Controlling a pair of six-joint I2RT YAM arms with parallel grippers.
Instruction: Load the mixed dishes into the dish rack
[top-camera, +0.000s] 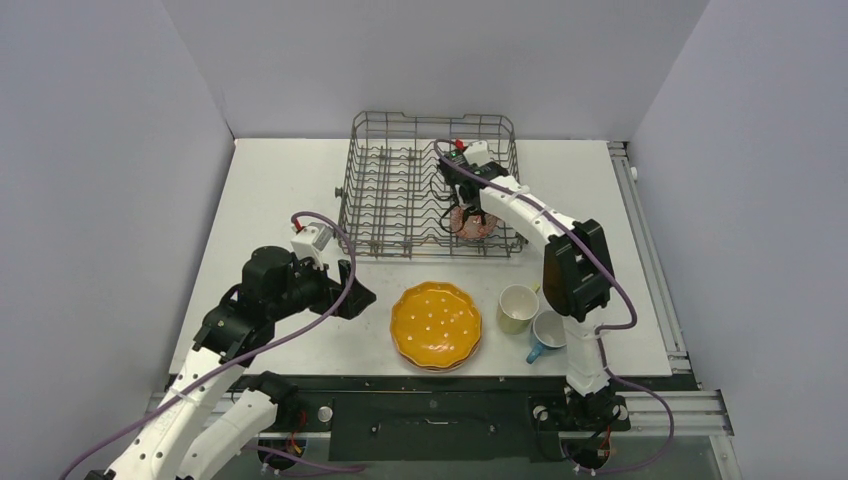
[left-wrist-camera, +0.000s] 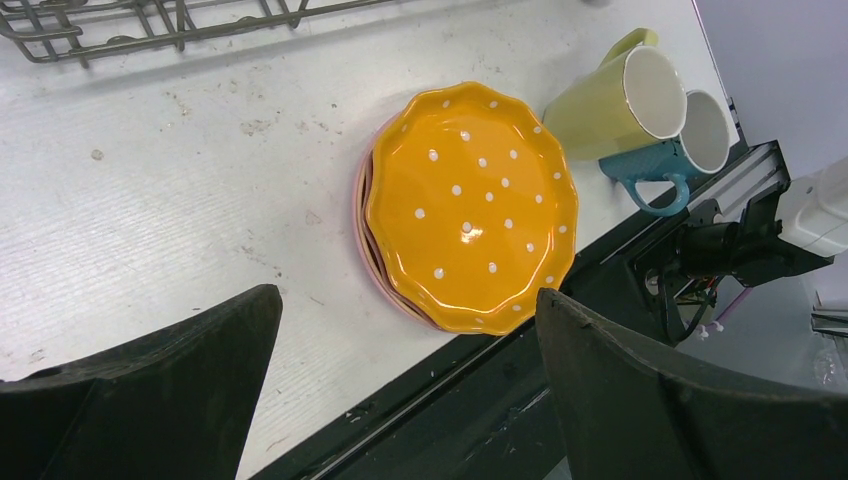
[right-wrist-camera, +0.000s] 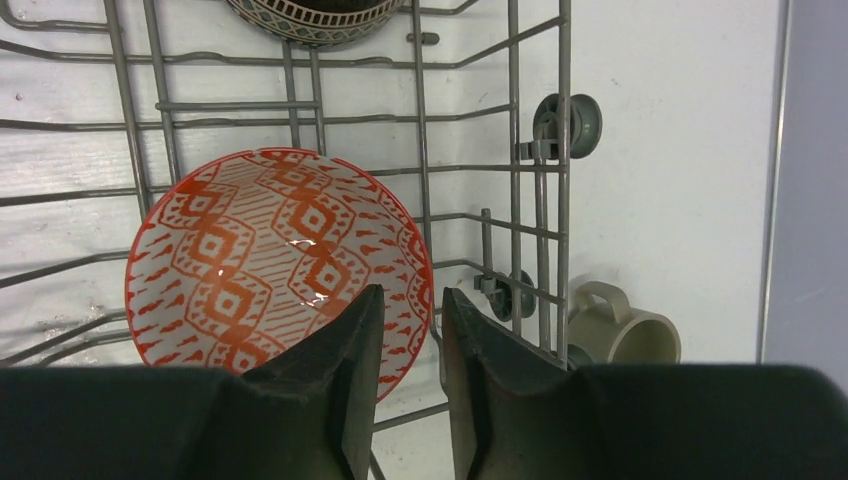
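Note:
An orange-red patterned bowl (right-wrist-camera: 270, 250) lies in the right front part of the dish rack (top-camera: 392, 205), its patterned inside facing up. My right gripper is at the bowl's right rim, slightly open with a narrow gap between its fingertips; one finger overlaps the bowl in view and the other is just outside the rim. A yellow scalloped plate (left-wrist-camera: 470, 210) tops a small stack on the table. Right of it lie a pale green mug (left-wrist-camera: 600, 110) and a blue mug (left-wrist-camera: 640, 165). My left gripper is open and empty, left of the plates.
Another bowl, dark with a patterned rim (right-wrist-camera: 315, 22), sits farther back in the rack. The rack's left part is empty. A wire side wall (right-wrist-camera: 540, 200) rises to the right of the right gripper. White table is clear left of the rack.

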